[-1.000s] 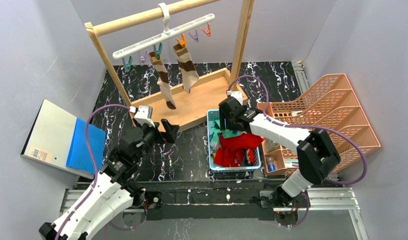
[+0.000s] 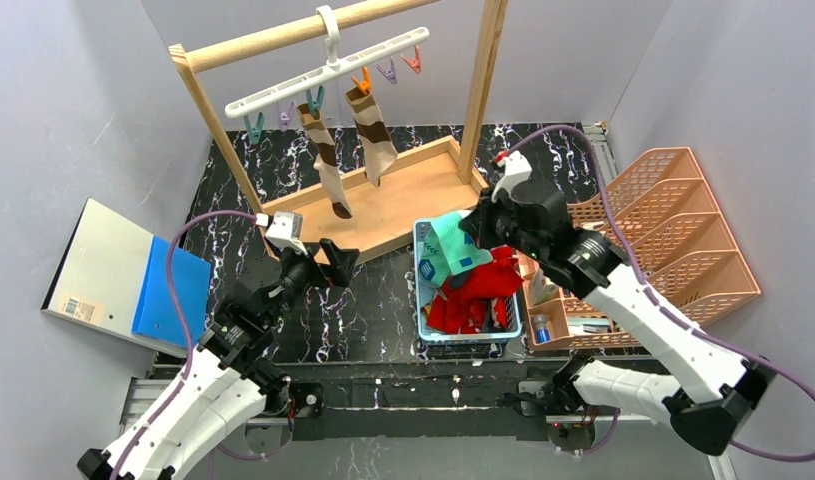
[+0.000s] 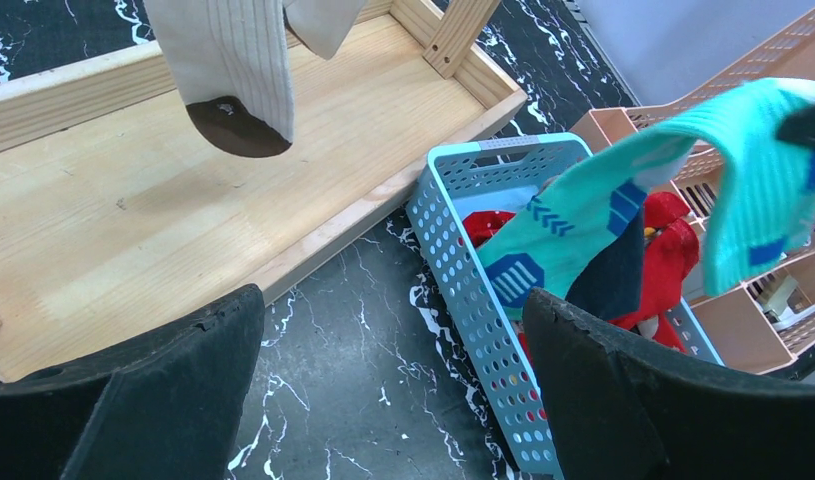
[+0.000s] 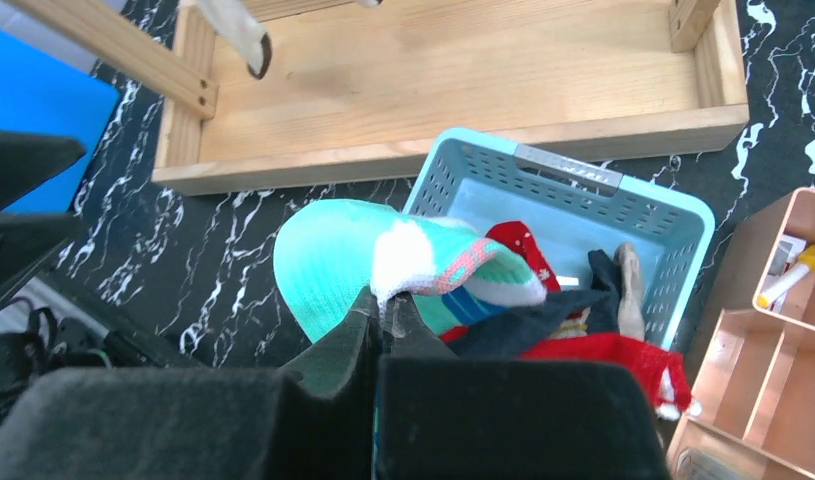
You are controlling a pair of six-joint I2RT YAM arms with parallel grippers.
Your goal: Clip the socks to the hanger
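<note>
Two beige-and-brown socks [image 2: 371, 130] hang from clips on the white hanger [image 2: 273, 92], above the wooden tray [image 2: 403, 205]. My right gripper [image 2: 473, 225] is shut on a turquoise sock, raised over the blue basket of red, dark and other socks; in the left wrist view the sock [image 3: 753, 180] drapes down toward the basket. My left gripper [image 2: 338, 262] stands open with nothing between its fingers, left of the basket.
An orange organizer [image 2: 683, 220] with small items sits right of the basket. A folder with a blue face [image 2: 173, 290] leans at the left. Dark marble surface is clear between left gripper and basket.
My right arm has risen out of the basket, pulling the turquoise sock up with it. The left arm and the hanging socks have not moved.
</note>
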